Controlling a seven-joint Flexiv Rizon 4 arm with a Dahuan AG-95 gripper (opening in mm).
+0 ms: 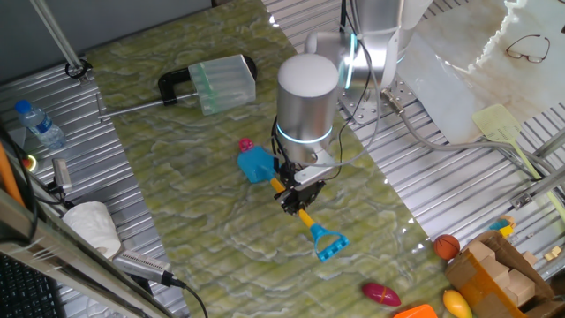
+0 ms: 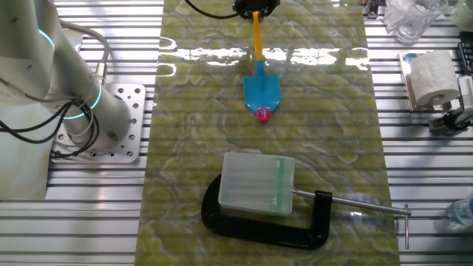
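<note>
A toy shovel with a blue blade [image 1: 256,164], yellow shaft [image 1: 305,216] and blue handle [image 1: 330,246] slants across the middle of the green marbled mat. My gripper [image 1: 297,201] is shut on the yellow shaft, about midway along it; its fingers are mostly hidden by the arm. At the blade's tip is a small pink object [image 2: 264,114]. Whether it rests on the blade or just against its edge, I cannot tell. In exterior view 2 the gripper [image 2: 256,10] is cut by the top edge, with the blade pointing towards the clamp.
Beyond the blade tip a black clamp [image 2: 266,233] lies beside a translucent box [image 2: 255,183]. A purple toy [image 1: 380,293], a yellow fruit [image 1: 456,304] and a cardboard box [image 1: 491,276] stand near the mat's corner. Bare mat separates the pink object from the clamp.
</note>
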